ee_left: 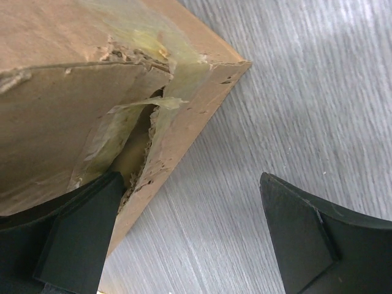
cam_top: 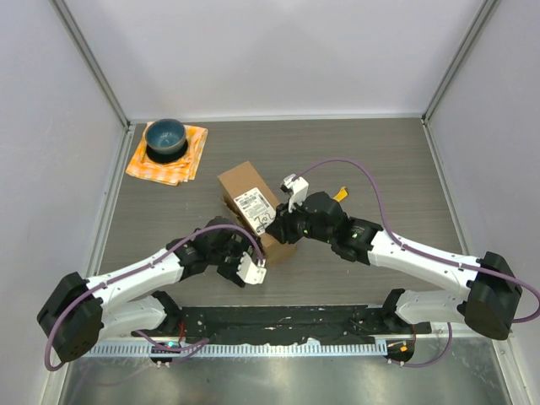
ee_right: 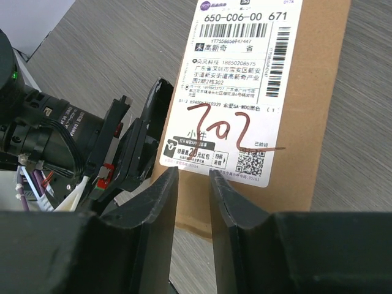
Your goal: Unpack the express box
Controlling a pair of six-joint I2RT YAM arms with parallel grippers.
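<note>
A brown cardboard box (cam_top: pixel 242 180) with a white shipping label (ee_right: pixel 229 92) stands on the table between my two arms. In the left wrist view, torn tape (ee_left: pixel 177 73) and a dark gap show along the box's edge. My left gripper is open; one finger (ee_left: pixel 92 208) reaches the gap, its tip partly against the torn flap, while the other stands clear over the table. On the label side, my right gripper has its fingers a small distance apart, at the box face just below the label, with nothing visible between them.
A yellow tool (cam_top: pixel 341 194) lies behind the right arm. At the far left, a blue bowl (cam_top: pixel 166 135) sits on a dark round mat over an orange checked cloth (cam_top: pixel 196 143). The far and right parts of the table are otherwise bare.
</note>
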